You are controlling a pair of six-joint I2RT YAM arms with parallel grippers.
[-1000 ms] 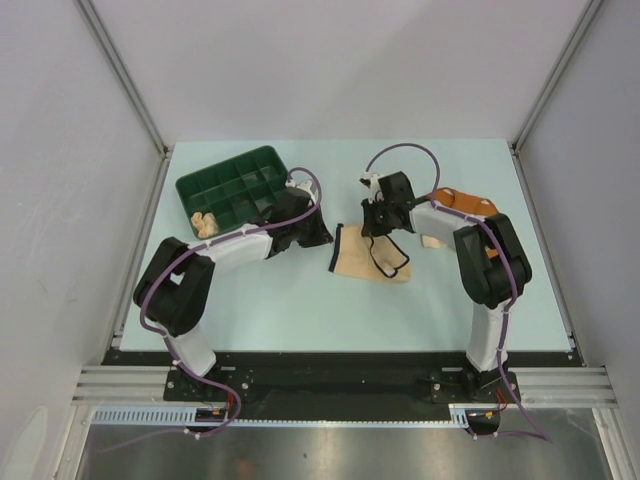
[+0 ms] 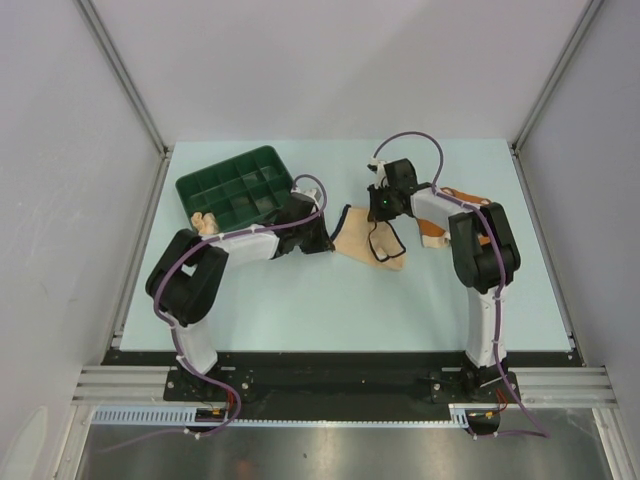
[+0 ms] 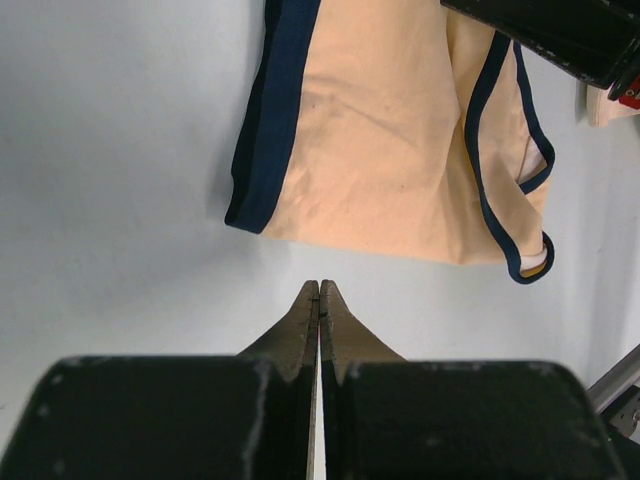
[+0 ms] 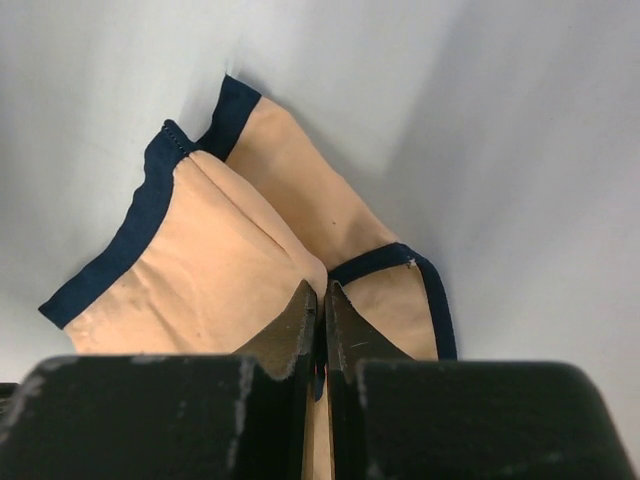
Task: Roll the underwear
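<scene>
The beige underwear [image 2: 357, 240] with navy bands lies in the middle of the table, partly folded over on its right side. My right gripper is shut on its fabric near the far edge, where a fold of cloth runs into the fingertips. My left gripper is shut with nothing visible between its fingers, just beside the underwear [image 3: 370, 150]; in the top view it sits at the cloth's left end.
A dark green divided box [image 2: 230, 170] with a small beige bundle [image 2: 204, 222] stands at the back left. Orange and beige garments [image 2: 434, 230] lie at the right under the right arm. The front of the table is clear.
My right gripper and the held underwear moved toward the back of the table and slightly right. My left arm shifted slightly right and toward the front.
</scene>
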